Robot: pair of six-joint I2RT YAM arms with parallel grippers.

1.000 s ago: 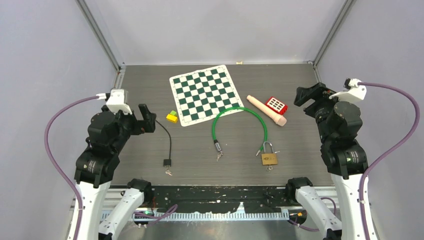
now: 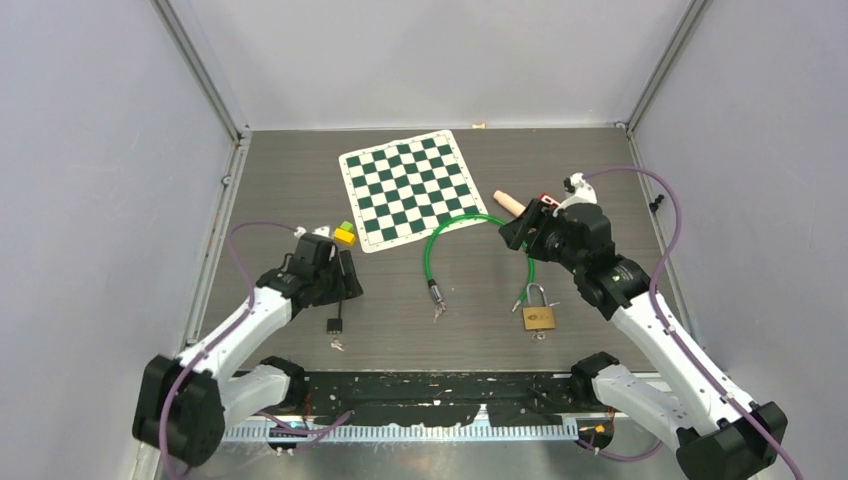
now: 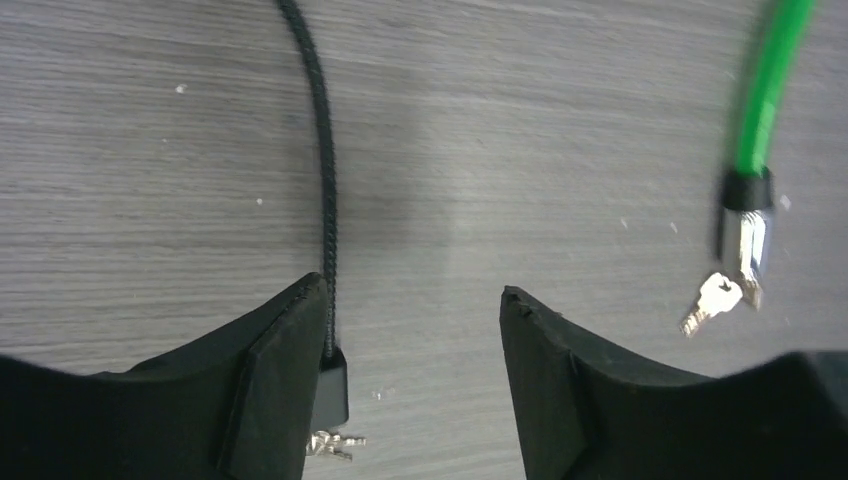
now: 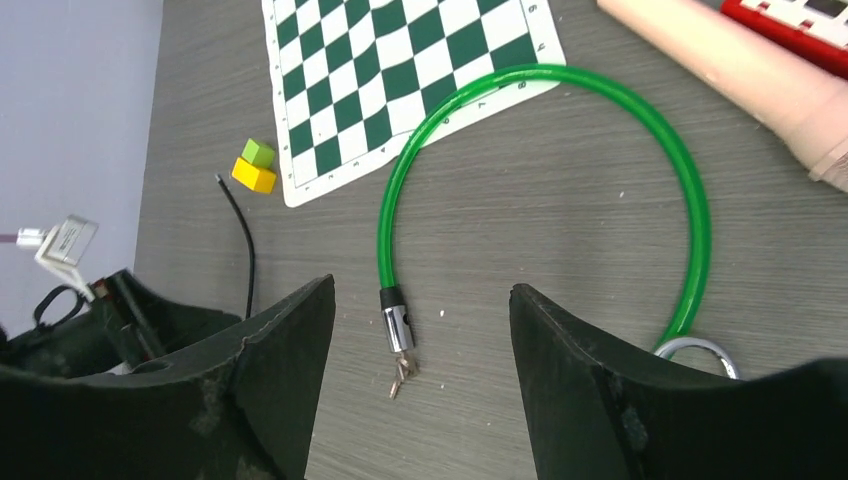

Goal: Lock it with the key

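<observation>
A black cable lock (image 2: 334, 326) with keys (image 3: 332, 445) at its lower end lies at the table's left. My left gripper (image 2: 352, 274) is above its cord, and in the left wrist view the fingers stand apart with the lock's body partly behind one finger (image 3: 283, 370). Centre-right, a green cable lock (image 2: 428, 258) curves in an arch, a key (image 3: 716, 301) at its metal end. At its other end lies a brass padlock (image 2: 538, 318), shackle up, with a small metal piece below. My right gripper (image 2: 513, 236) is open above the green arch, holding nothing.
A green-and-white chessboard (image 2: 410, 190) lies at the back, with a yellow block (image 2: 344, 237) and a green one by its corner. A pinkish cylinder (image 4: 740, 75) and a red piece (image 4: 800, 30) are at the right. Table inside the green arch is clear.
Both arms have swung inward over the table: the left one down and rightward over the black cable, the right one down and leftward over the green one. The objects have stayed in place.
</observation>
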